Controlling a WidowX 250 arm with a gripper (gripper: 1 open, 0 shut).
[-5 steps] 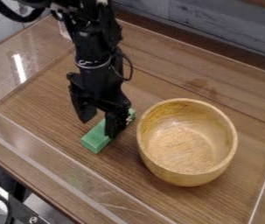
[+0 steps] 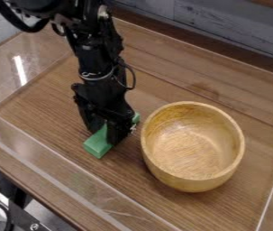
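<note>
My black gripper [image 2: 107, 121] is down over a green block [image 2: 97, 142] lying on the wooden table, its fingers at the block and partly covering it. Whether the fingers are closed on it cannot be made out. Just right of them stands a beige round bowl [image 2: 193, 144], empty.
The wooden table [image 2: 45, 117] is clear to the left and behind the arm. A pale panelled wall [image 2: 211, 27] runs along the back. A dark cable lies at the lower left corner.
The gripper has moved slightly down onto the green block, covering more of it. The bowl and block look unmoved.
</note>
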